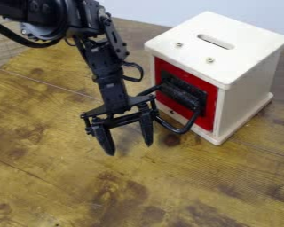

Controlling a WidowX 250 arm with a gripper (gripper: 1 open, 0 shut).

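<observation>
My black gripper (125, 135) hangs low over the wooden floor at the centre-left, its two fingers spread apart with nothing visible between them. To its right stands a cream box (247, 94) with a slot and two screws on top. Its red front panel (209, 117) faces left and carries a black fitting with a black bar-like handle (191, 113), just right of my gripper. Whether the gripper touches that handle is unclear.
The wooden surface (61, 186) is clear in the foreground and to the left. A pale wall runs along the back, and my black arm reaches in from the upper left.
</observation>
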